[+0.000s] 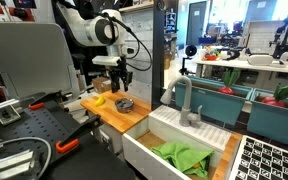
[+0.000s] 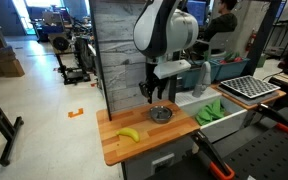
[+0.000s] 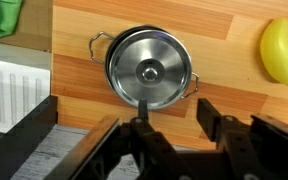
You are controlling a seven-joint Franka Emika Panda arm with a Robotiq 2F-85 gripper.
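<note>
A metal pot (image 3: pixel 147 68) with two side handles stands on the wooden counter, its lid (image 3: pixel 165 52) on top with a shiny round metal knob (image 3: pixel 150 70) at the centre. In exterior view 1 the pot (image 1: pixel 125 105) sits below my gripper (image 1: pixel 121 76), which hangs over it, clear of the lid. In the wrist view my gripper has its two dark fingers apart, with nothing between them. A yellow banana (image 3: pixel 280 50) lies on the counter beside the pot; exterior view 2 shows the banana (image 2: pixel 128 133) too.
A white sink (image 1: pixel 155 137) holding a green cloth (image 1: pixel 182 157) adjoins the counter, with a faucet (image 1: pixel 188 97) behind it. A tiled wall (image 2: pixel 126 72) rises behind the pot. Blue planters (image 1: pixel 220 104) and a white rack (image 1: pixel 259 160) stand farther right. Bare wood (image 2: pixel 166 138) surrounds the pot.
</note>
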